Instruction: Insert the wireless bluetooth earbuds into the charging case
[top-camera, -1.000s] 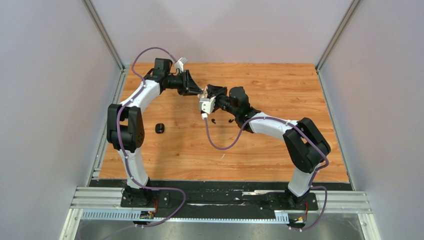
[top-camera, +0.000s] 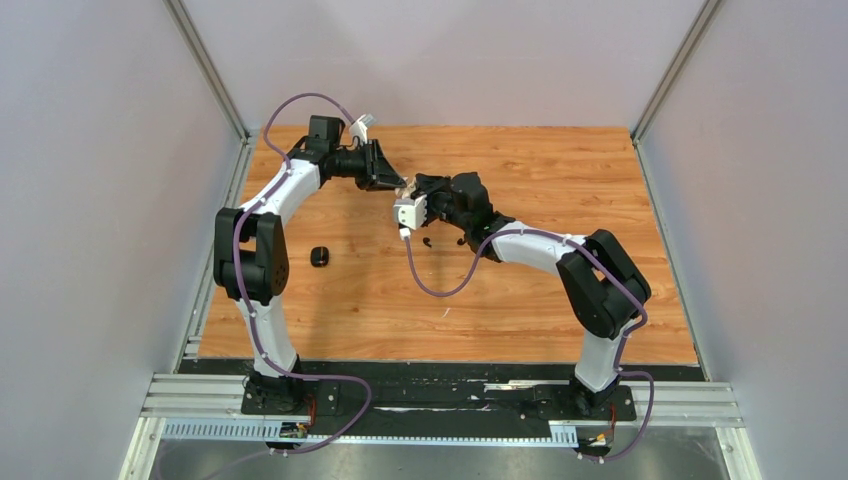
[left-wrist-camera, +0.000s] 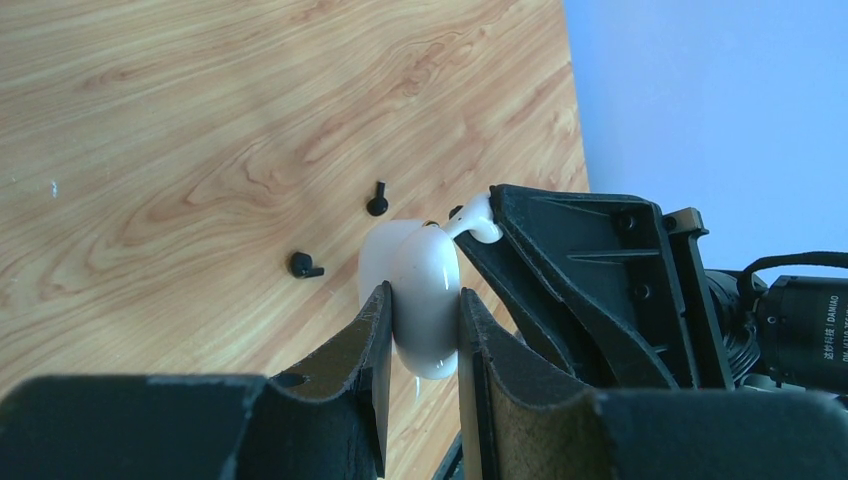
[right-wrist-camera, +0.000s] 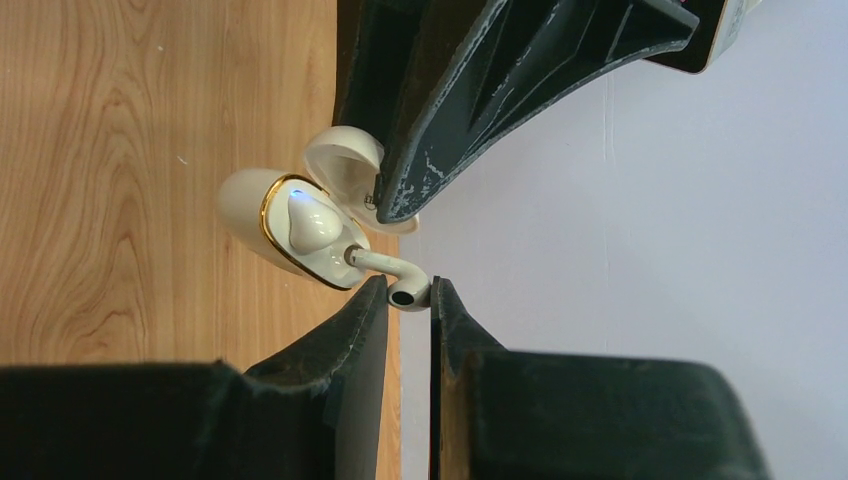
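The white charging case (left-wrist-camera: 425, 285) is held upright in my left gripper, shut on its open lid. In the right wrist view the case (right-wrist-camera: 245, 215) has its lid (right-wrist-camera: 335, 160) open and a gold rim, with one earbud (right-wrist-camera: 310, 220) seated and a small blue light showing. My right gripper is shut on the other white earbud (right-wrist-camera: 405, 285), whose stem tip is at the case's inner face beside the seated one; whether it is inside a slot is hard to tell. Both grippers meet above the middle-back of the table.
On the wooden table (top-camera: 520, 310) lie a small black box (top-camera: 320, 256) at the left and small black pieces (left-wrist-camera: 378, 205) below the grippers. The front of the table is mostly clear. Walls stand close at both sides and the back.
My right arm and gripper have shifted slightly to the left in the top view, closer to the left gripper. The left arm is almost unchanged.
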